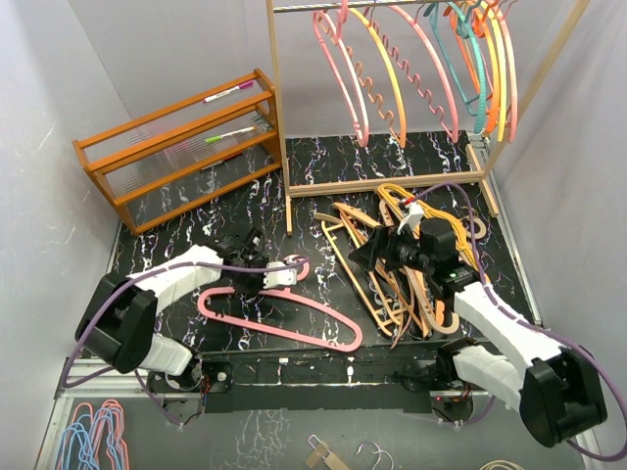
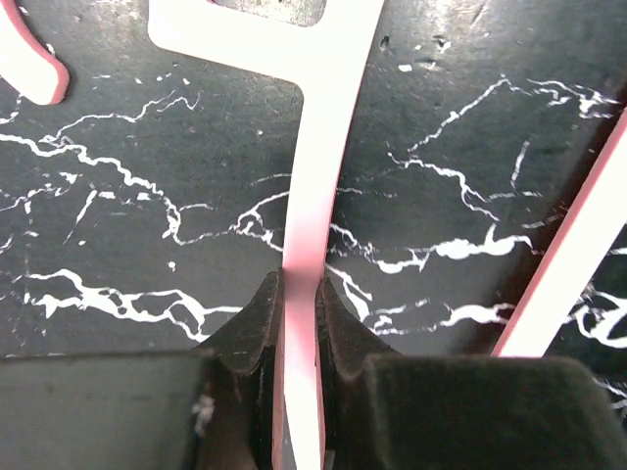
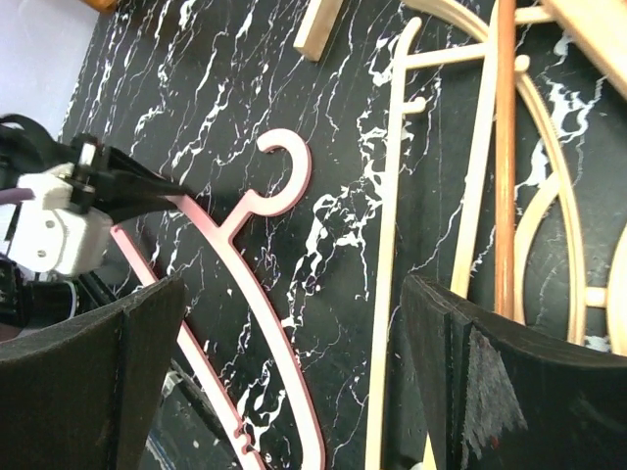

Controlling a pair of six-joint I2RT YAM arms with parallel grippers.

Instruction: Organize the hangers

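A pink hanger (image 1: pixel 304 333) lies flat on the black marbled table, its hook (image 3: pixel 294 176) pointing up-table. My left gripper is shut on the hanger's upper bar beside the neck. My right gripper (image 1: pixel 377 245) hangs open over the pile of wooden, tan and yellow hangers (image 1: pixel 411 294) at the right; in the right wrist view its fingers frame the bare table and hanger bars, with nothing held. Coloured hangers (image 1: pixel 392 69) hang from the rail of the rack at the back.
An orange wooden shelf unit (image 1: pixel 113 147) with markers stands at the back left. The rack's wooden base (image 1: pixel 382 184) runs behind the pile. Bare table lies left of the pile.
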